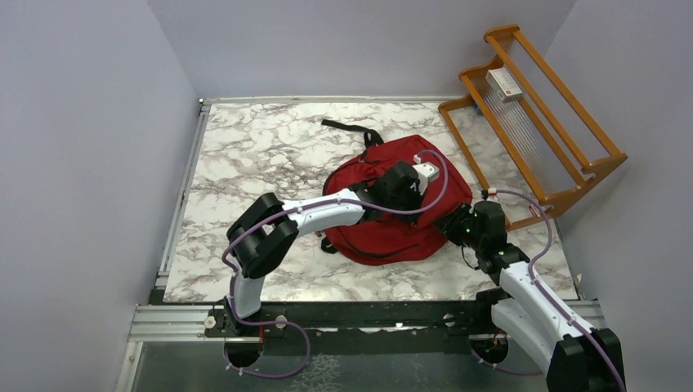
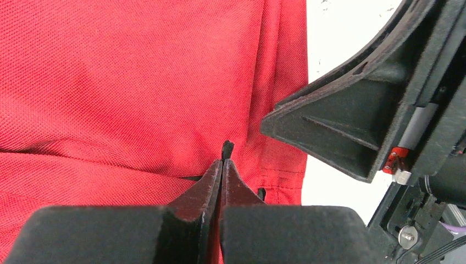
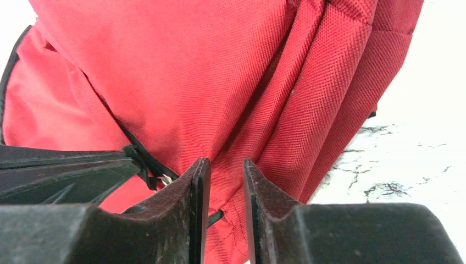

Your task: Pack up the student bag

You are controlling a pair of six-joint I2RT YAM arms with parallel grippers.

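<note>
The red bag [image 1: 368, 241] lies on the marble table, black straps toward the back. My left gripper [image 1: 413, 208] is over the bag; in the left wrist view its fingers [image 2: 187, 231] are shut, a small black tab [image 2: 227, 148] at their tips. I cannot tell whether it is held. My right gripper [image 1: 449, 224] is at the bag's right edge, its fingertips slightly apart over red fabric in the right wrist view, nothing clearly between them. A zipper [image 3: 165, 179] shows beside the left gripper's finger in that view.
A wooden rack [image 1: 576, 106] with a white box [image 1: 502, 83] stands at the right. The table's left edge is clear. Grey walls surround the table.
</note>
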